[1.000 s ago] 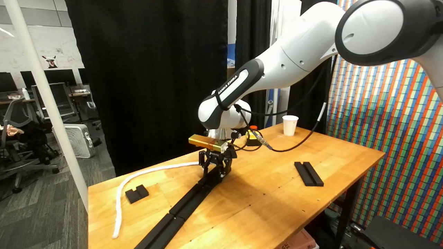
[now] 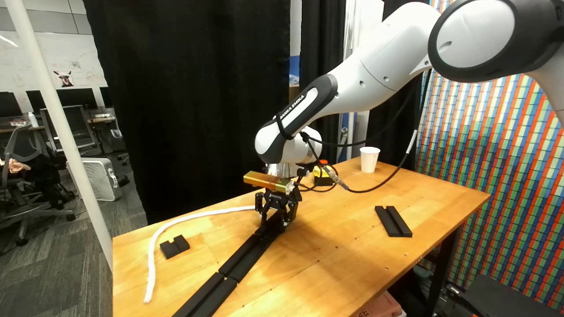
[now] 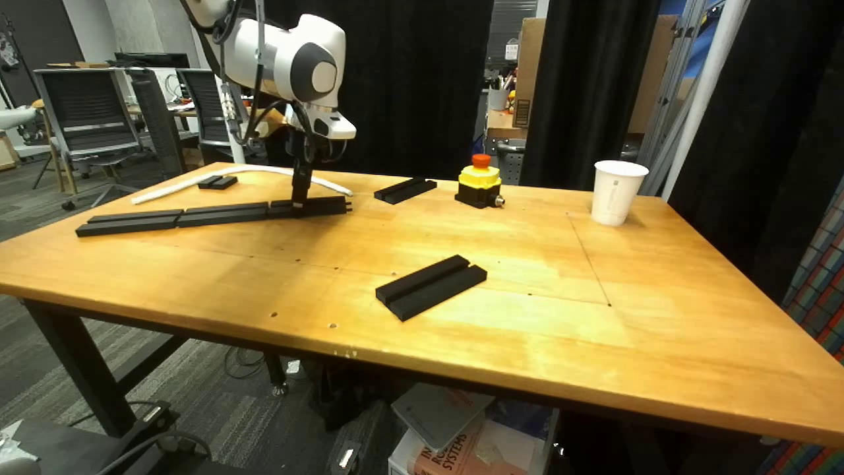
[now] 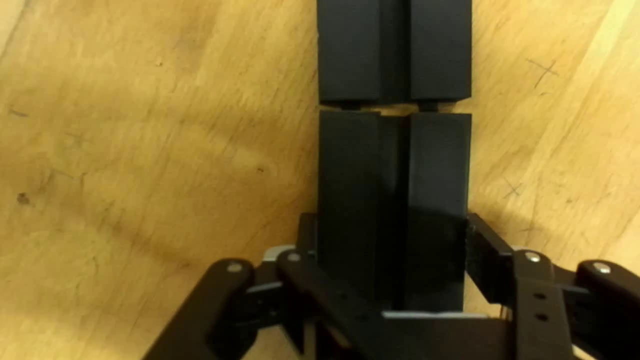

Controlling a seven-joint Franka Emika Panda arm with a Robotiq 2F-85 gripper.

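My gripper is shut on a black grooved block, its fingers against the two long sides. The block lies lengthwise at the end of a row of similar black pieces. Ahead of it, in the wrist view, the neighbouring black piece is lined up, with a narrow gap and dark connectors showing between them. In exterior view 1, the gripper points down at the row's far end, and the row runs toward the front edge. Exterior view 2 shows small pegs at the held block's free end.
Other grooved black pieces lie apart: one at right, a short one at left, another at the back. A white tube curves behind the row. A yellow-and-red emergency stop and a white cup stand on the table.
My gripper has shifted very slightly to the right in exterior view 1. The black row has moved slightly the same way. The loose pieces have stayed put.
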